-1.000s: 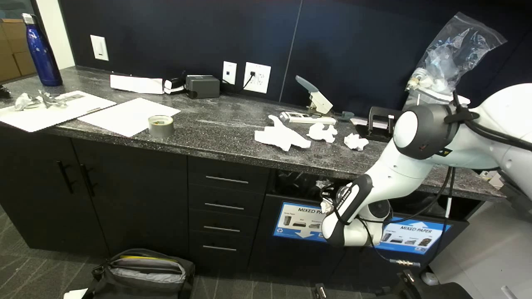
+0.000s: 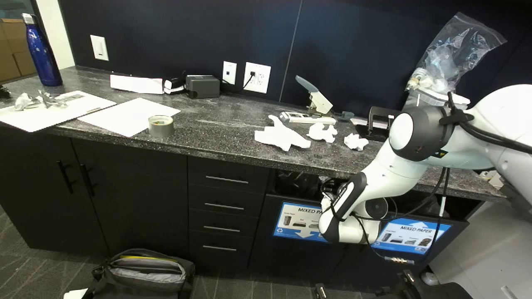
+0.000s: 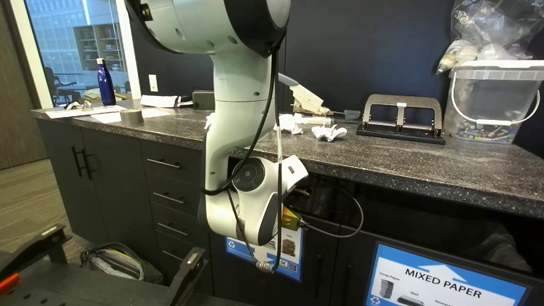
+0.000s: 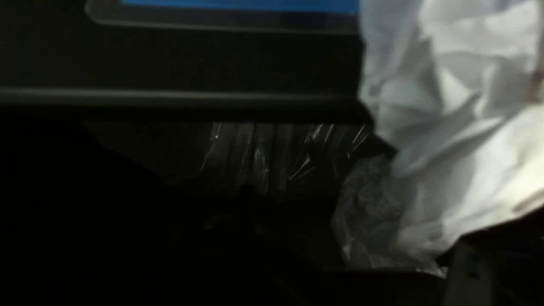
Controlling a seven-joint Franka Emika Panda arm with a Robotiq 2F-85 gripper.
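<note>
A crumpled white paper (image 4: 459, 132) fills the right side of the wrist view, against one dark gripper finger (image 4: 469, 275). The other finger is lost in the dark, so whether the fingers grip the paper is unclear. In exterior view 1 the arm's wrist (image 2: 349, 209) reaches down in front of the cabinet, with a bit of white paper (image 2: 326, 202) showing beside it at the bin opening. The gripper itself is mostly hidden there. Two crumpled paper balls (image 2: 322, 132) (image 2: 355, 142) and a larger creased sheet (image 2: 282, 135) lie on the counter (image 2: 219, 134).
Below the counter edge, the bin fronts carry "MIXED PAPER" signs (image 3: 443, 280). A clear bin liner (image 4: 260, 158) glints inside the dark opening. A hole punch (image 3: 403, 117) and a clear tub (image 3: 489, 102) stand on the counter's right. A tape roll (image 2: 161, 126) sits at the left.
The arm has shifted slightly to the left in exterior view 1, with its wrist a touch higher. The objects on the counter have stayed in place.
</note>
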